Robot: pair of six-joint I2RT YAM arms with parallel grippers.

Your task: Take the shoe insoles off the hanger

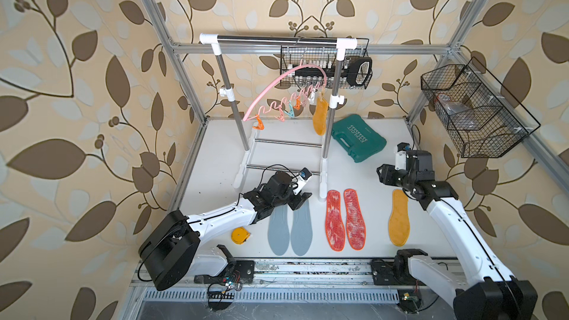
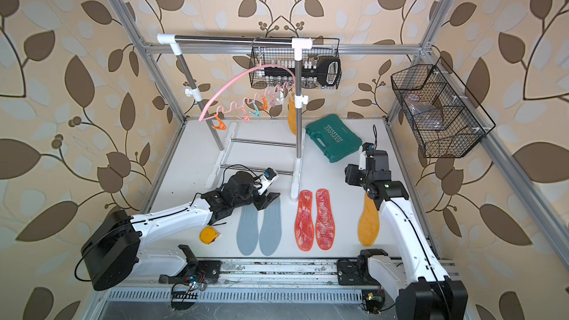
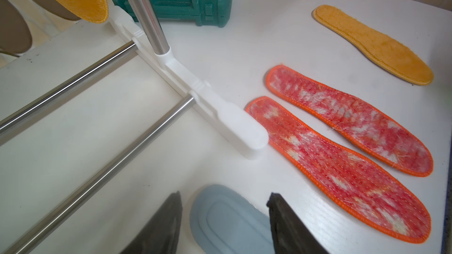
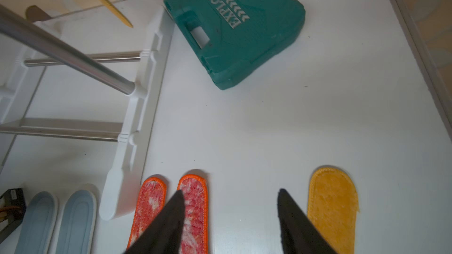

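Note:
One yellow insole (image 1: 320,115) still hangs from the pink hanger (image 1: 272,89) at the rack's right. The other yellow insole (image 1: 398,219) lies flat at the right of the table. Two grey insoles (image 2: 270,228) and two red insoles (image 2: 304,222) lie along the front. My left gripper stands open above the grey insoles, nothing between its fingers. My right gripper is open and empty, raised over the table between the red and yellow insoles.
The metal rack (image 1: 326,142) stands centre-left. A green case (image 1: 358,139) lies behind, on the right. A yellow tape measure (image 1: 240,235) is front left, wire baskets (image 1: 480,118) hang on the frame. The table's right middle is clear.

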